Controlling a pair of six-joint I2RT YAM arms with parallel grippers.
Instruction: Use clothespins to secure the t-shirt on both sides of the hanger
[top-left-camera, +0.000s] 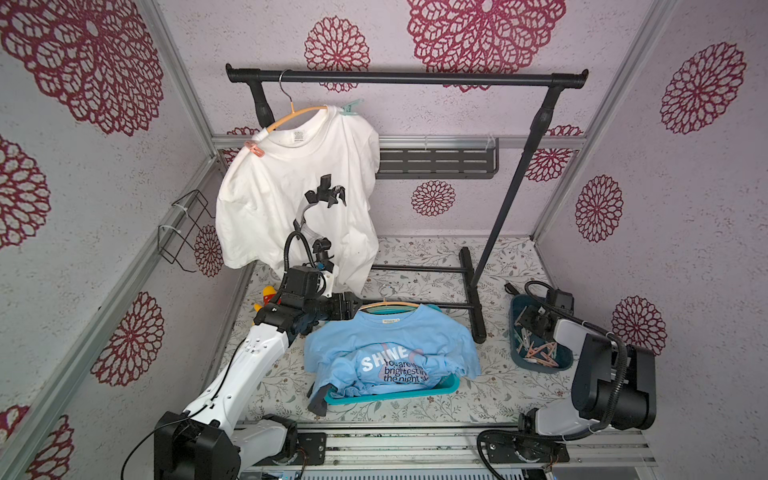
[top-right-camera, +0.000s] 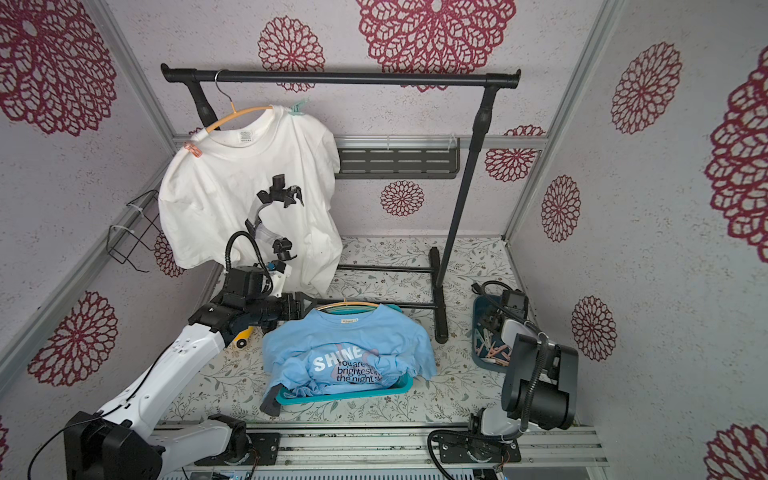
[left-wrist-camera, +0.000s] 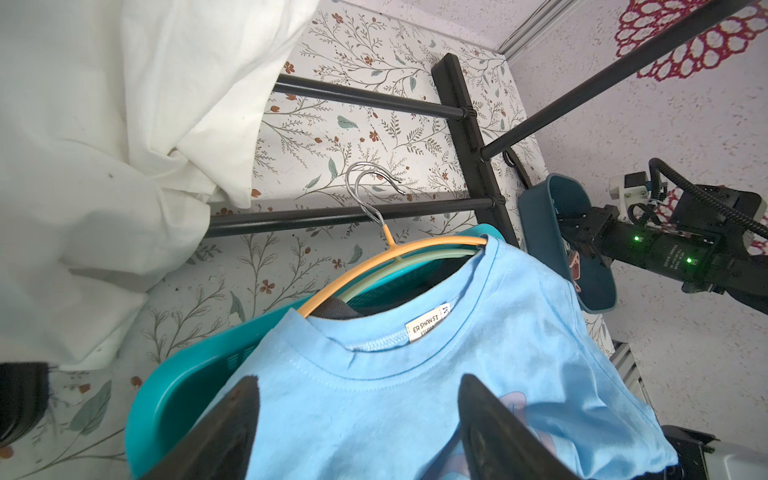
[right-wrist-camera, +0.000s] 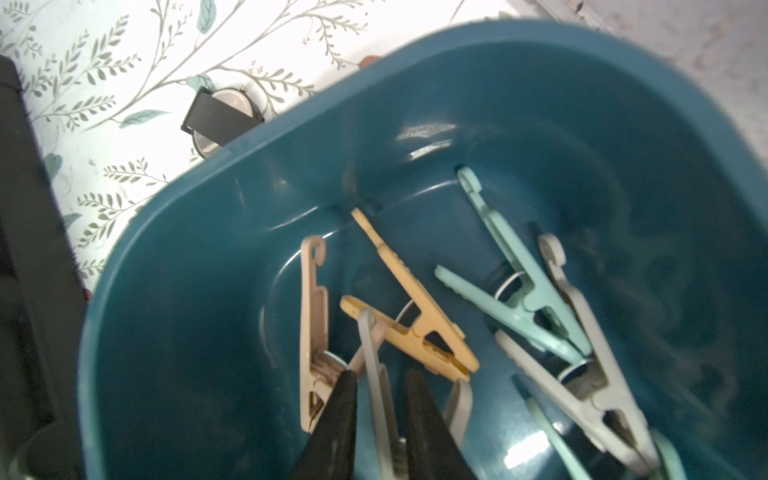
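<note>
A light blue t-shirt (left-wrist-camera: 512, 328) with an orange hanger (left-wrist-camera: 360, 268) at its neck lies on a teal basket (left-wrist-camera: 164, 400). My left gripper (top-left-camera: 352, 306) hovers at its upper left; its blurred fingers in the left wrist view do not show clearly what, if anything, is between them. My right gripper is down in the dark blue bin (right-wrist-camera: 200, 240), its fingers either side of a pale clothespin (right-wrist-camera: 369, 336), part open. Peach, orange (right-wrist-camera: 424, 304), mint (right-wrist-camera: 528, 280) and grey clothespins lie around it.
A white t-shirt (top-left-camera: 264, 200) hangs on the black rack (top-left-camera: 416, 78) with clips at both shoulders. The rack's foot (top-left-camera: 472, 296) stands between basket and bin. The right wall is close beside the bin.
</note>
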